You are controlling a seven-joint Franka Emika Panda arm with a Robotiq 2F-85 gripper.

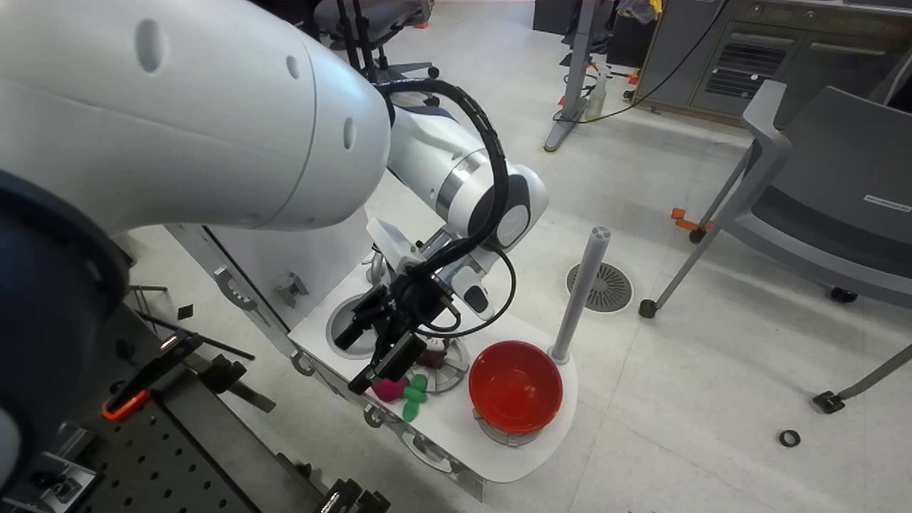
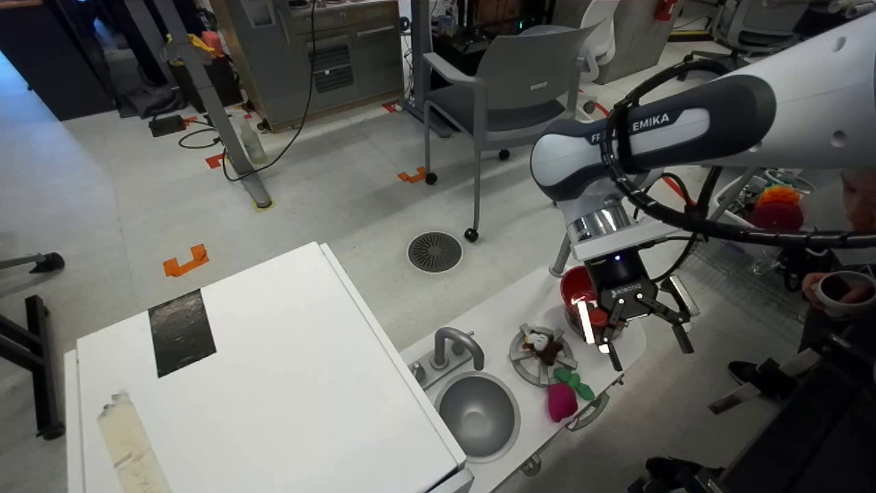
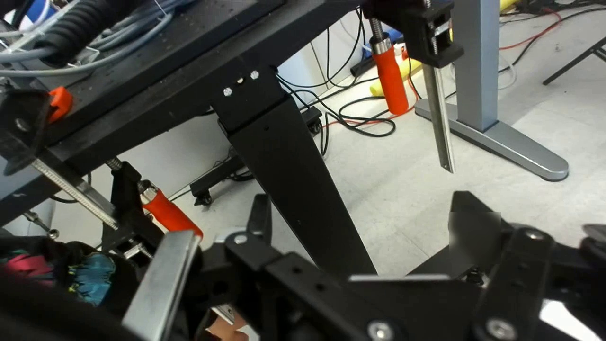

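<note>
My gripper stands open above the front edge of the white play-kitchen counter, and no object shows between its fingers. In the wrist view, the two fingertips of my gripper are wide apart, with a dark table and its leg, clamps, cables and floor behind them. The red bowl rests near the counter's rounded end and looks empty in exterior view 1. In exterior view 2 my gripper partly hides the bowl. A pink toy and a green toy lie near the front edge.
A brown-and-white toy sits on the grey burner. Beside it are the sink basin and faucet. A grey post rises behind the bowl. Clamps with orange handles hang from the dark table.
</note>
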